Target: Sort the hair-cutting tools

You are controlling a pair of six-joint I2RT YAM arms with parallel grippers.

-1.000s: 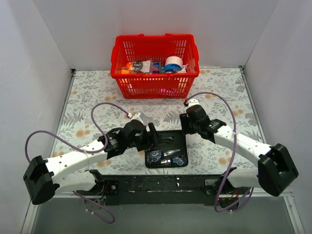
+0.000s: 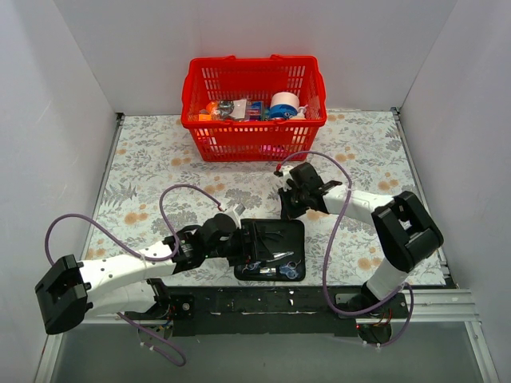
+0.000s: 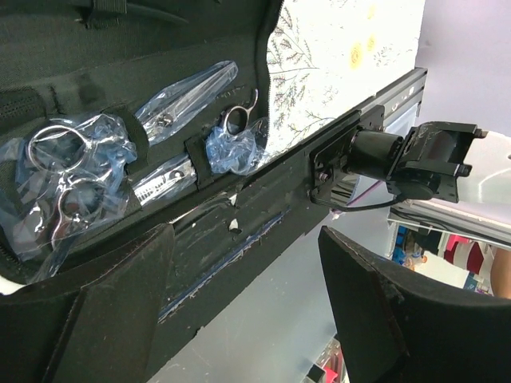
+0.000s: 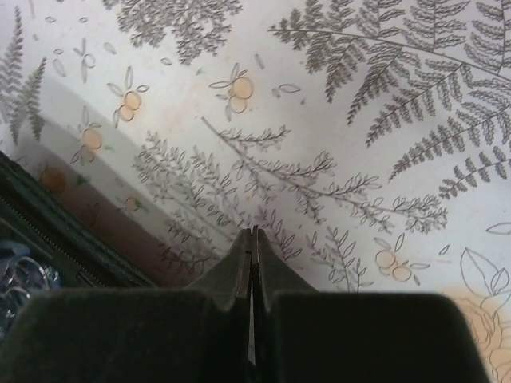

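A dark tool case point(image 2: 295, 239) lies open at the front centre, holding bagged scissors point(image 3: 76, 167), another bagged pair point(image 3: 235, 144) and slim bagged tools point(image 3: 184, 100) in loops. My left gripper hangs open over the case's front-left part, nothing between its fingers, hiding part of it in the top view. My right gripper is shut, nothing showing between its fingertips, just beyond the case's upper right edge over patterned mat.
A red basket point(image 2: 253, 144) with assorted packets and tape rolls stands at the back. Bare mat point(image 2: 144, 175) is free at left and right. The table's dark front edge point(image 2: 263, 300) runs below the case.
My right gripper has moved left to the case's back edge, its arm swinging round. My left gripper has shifted slightly toward the front. The case appears shifted slightly left.
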